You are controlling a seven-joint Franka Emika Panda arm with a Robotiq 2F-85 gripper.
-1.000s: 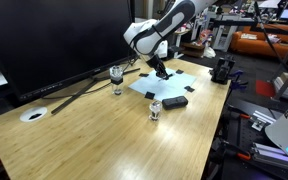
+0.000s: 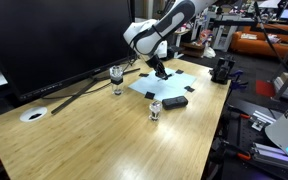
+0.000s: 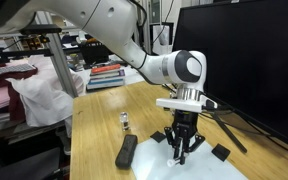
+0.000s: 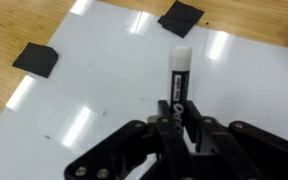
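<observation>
A marker (image 4: 180, 75) with a white end and a dark barrel stands between the fingers of my gripper. The fingers are shut on it, and its lower part is hidden by them in the wrist view. Below lies a white board (image 4: 104, 75) on the table. In exterior view 2 my gripper (image 3: 179, 146) points down over the board (image 3: 202, 168). From exterior view 1 the gripper (image 2: 162, 72) appears low above the board's far half. Whether the marker touches the surface cannot be told.
Dark square patches (image 4: 36, 60) hold down the board's edges. A black oblong object (image 2: 174, 103) and a small clear glass container (image 2: 155, 109) lie near the board's front edge. A clear container (image 2: 116, 80) stands to the left. The wooden table's left half (image 2: 54, 145) is otherwise free.
</observation>
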